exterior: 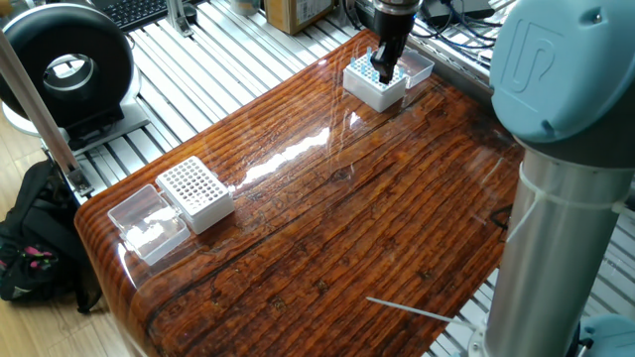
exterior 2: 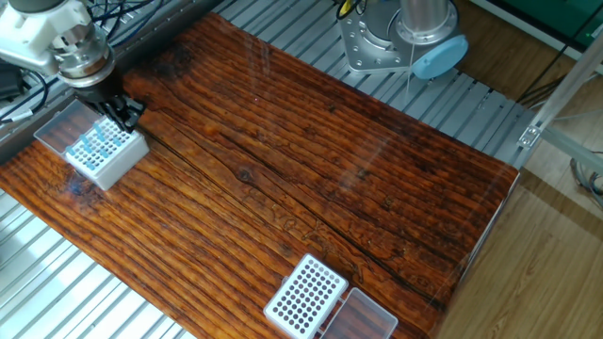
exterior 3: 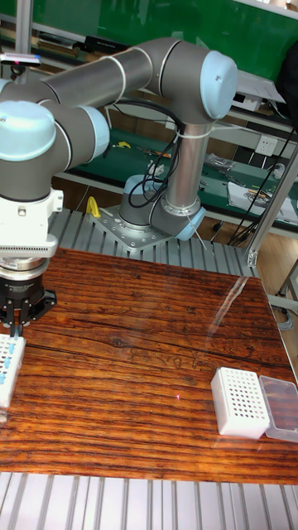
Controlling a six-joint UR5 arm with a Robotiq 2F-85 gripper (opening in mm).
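My black gripper (exterior 2: 130,120) is directly over the near edge of a white tip rack (exterior 2: 115,168), its fingertips very close to the rack's top. Several light blue pipette tips (exterior 2: 87,145) stand upright in the holes of that rack. In the third exterior view the gripper (exterior 3: 16,332) points straight down above the rack (exterior 3: 7,388), which is cut off by the frame's left edge. Whether the fingers are open or shut, and on what, is too small and dark to make out. A second white rack (exterior: 196,194), its holes apparently empty, rests at the table's other end.
Clear hinged lids lie opened beside both racks: one lid (exterior: 149,224) by the empty rack, another lid (exterior: 415,67) behind the filled one. Between the racks the wooden tabletop (exterior: 327,228) is bare. The robot's base (exterior 3: 132,234) stands beyond the table's edge.
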